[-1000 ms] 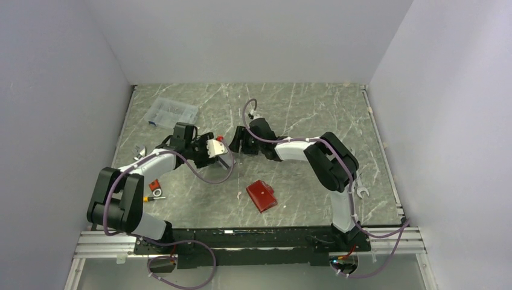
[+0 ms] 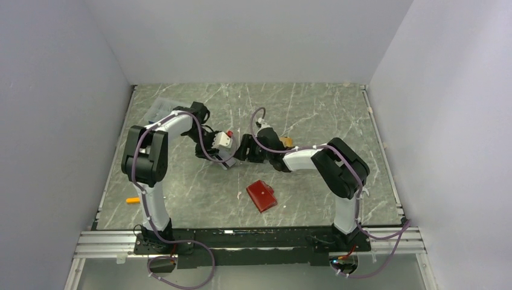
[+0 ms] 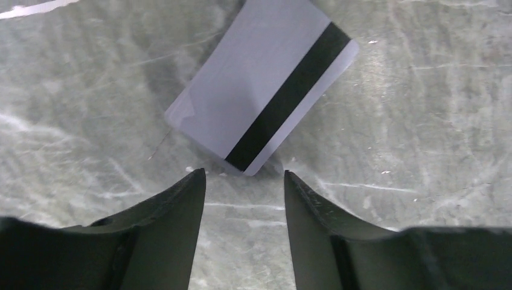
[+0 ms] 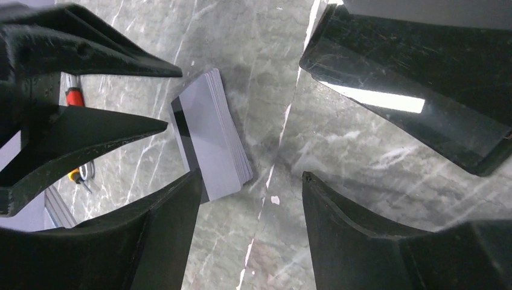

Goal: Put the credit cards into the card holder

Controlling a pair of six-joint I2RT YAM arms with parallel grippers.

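A stack of grey cards with a black magnetic stripe [image 3: 259, 84] lies on the marble table [image 2: 314, 199], seen in both wrist views and partly under my left gripper in the top view. My left gripper is part open beside the stack's striped corner, nothing between its fingertips. My right gripper stands open just right of the left one, the cards ahead of its left finger. A red wallet-like card holder [image 2: 261, 195] lies near the front middle.
A clear plastic box [image 2: 161, 107] is at the back left. An orange-handled tool [image 2: 134, 200] lies at the front left. A dark object [image 4: 410, 72] fills the right wrist view's upper right. The back right is fairly clear.
The left arm has reached further back and right, its gripper now over the cards' edge. The right arm has shifted a little toward the front and right.
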